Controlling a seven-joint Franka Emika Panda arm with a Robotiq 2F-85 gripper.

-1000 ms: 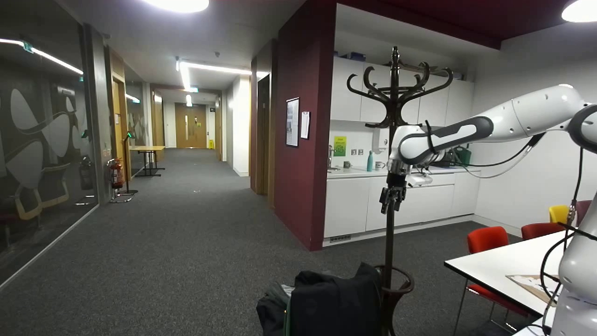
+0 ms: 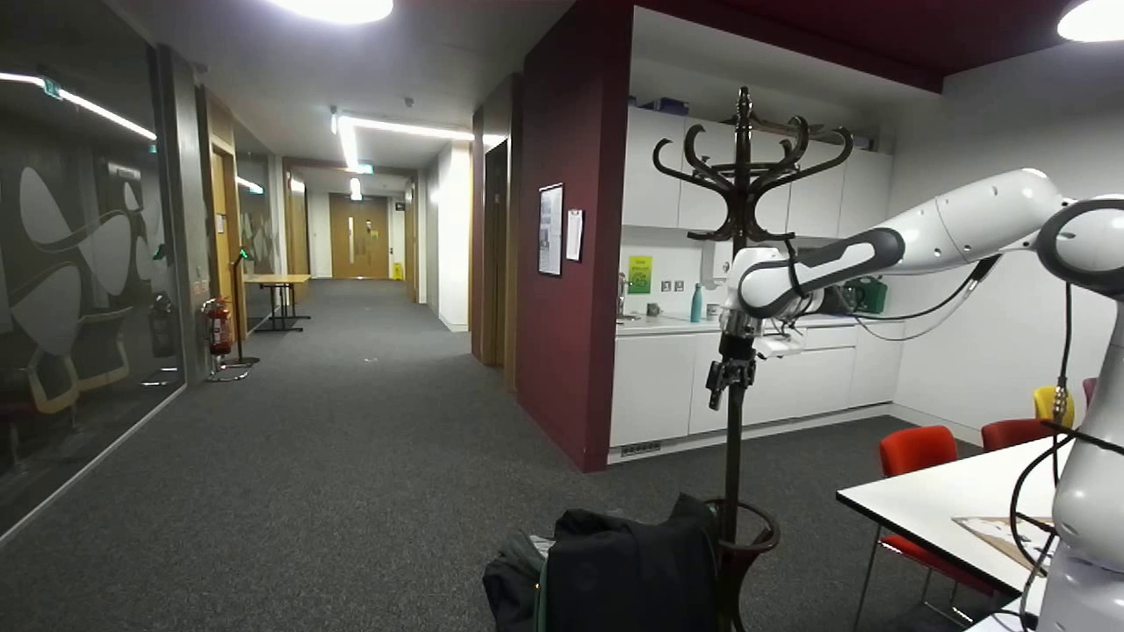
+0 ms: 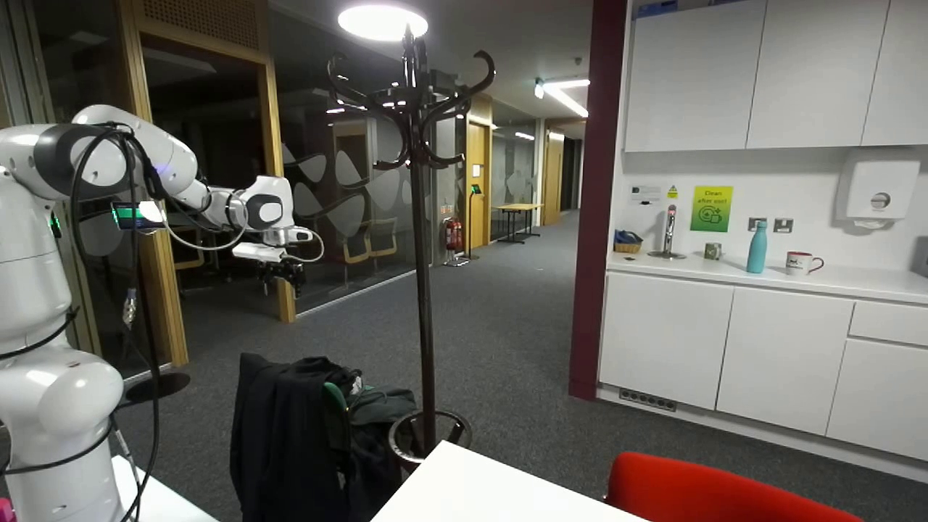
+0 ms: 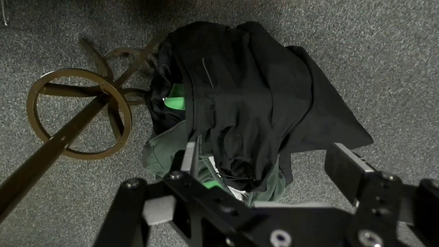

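Note:
In the wrist view my gripper points down with its fingers spread wide and nothing between them. Far below lies a black jacket (image 4: 242, 90), draped over a chair whose green part (image 4: 175, 103) peeks out. Grey-green cloth (image 4: 164, 150) shows under the jacket's lower edge. A dark coat stand (image 3: 423, 261) rises beside the chair. Exterior view 1 has the gripper (image 2: 727, 384) overlapping the stand's pole, but in exterior view 2 the gripper (image 3: 283, 278) hangs clear to the left of it, above the jacket (image 3: 287, 426).
The stand's base ring (image 4: 127, 119) and slanting pole are left of the jacket in the wrist view. A white table (image 2: 948, 495) with red chairs (image 2: 917, 451) stands to the right. Carpet (image 2: 348, 474) is free toward the corridor.
My arm and gripper have shifted slightly left and a little lower in exterior view 1, and the gripper is tilted a bit differently. The jacket, chair and stand are where they were.

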